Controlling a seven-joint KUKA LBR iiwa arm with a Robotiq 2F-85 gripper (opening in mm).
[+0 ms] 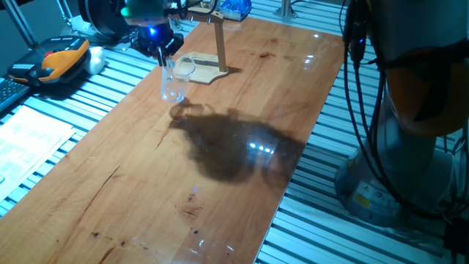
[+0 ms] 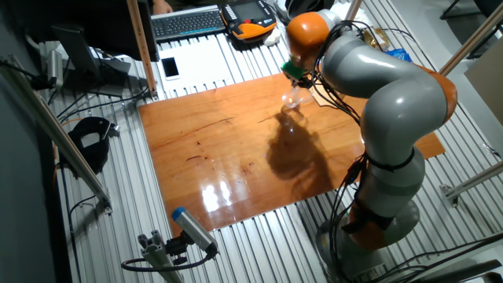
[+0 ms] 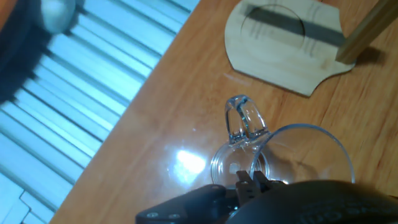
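Observation:
A clear glass mug is at the far left part of the wooden table, tilted. In the wrist view the mug has its handle towards the wooden stand. My gripper is shut on the mug's wall by the rim, its fingertips close together there. From exterior view 1, my gripper is above the mug, and the mug's base looks just clear of the table. The stand, a pale board with a post, is right behind the mug. Exterior view 2 shows the mug only faintly below the arm.
The stand's upright post rises close to the gripper. An orange and black device and white papers lie on the slatted surface left of the table. The near half of the wooden table is bare.

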